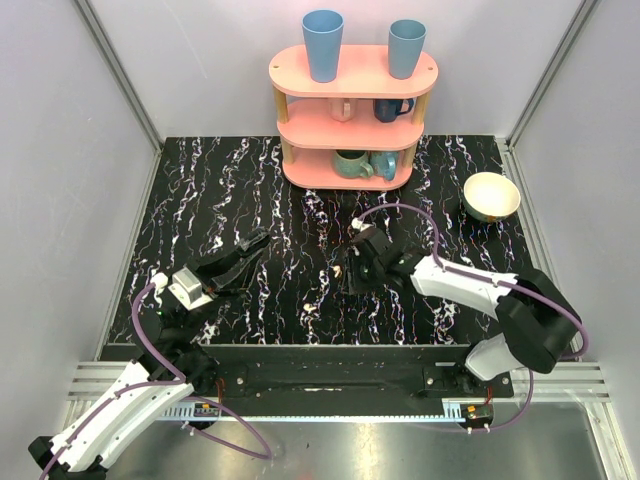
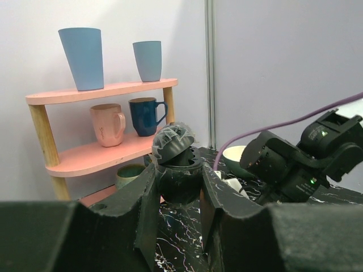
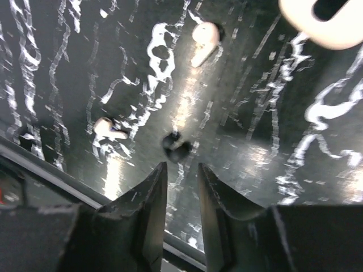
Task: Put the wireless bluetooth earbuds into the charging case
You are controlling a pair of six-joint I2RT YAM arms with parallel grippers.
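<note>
My left gripper is shut on the dark charging case (image 2: 180, 180), held up above the table's left side; a rounded greyish part tilts at its top. The case (image 1: 256, 240) shows as a dark end at the left fingers in the top view. Two small pale earbuds lie on the dark marbled table, one (image 1: 337, 271) farther back and one (image 1: 309, 307) nearer the front edge. Both earbuds, the back one (image 3: 205, 41) and the front one (image 3: 106, 128), lie beyond the fingertips of my right gripper, which stands part open with nothing between its fingers.
A pink shelf (image 1: 352, 122) with several cups stands at the back. At the back right sits a cream bowl (image 1: 491, 196). A small dark spot (image 3: 177, 148) shows ahead of the right fingertips; whether it is a reflection, I cannot tell. The table's middle is mostly clear.
</note>
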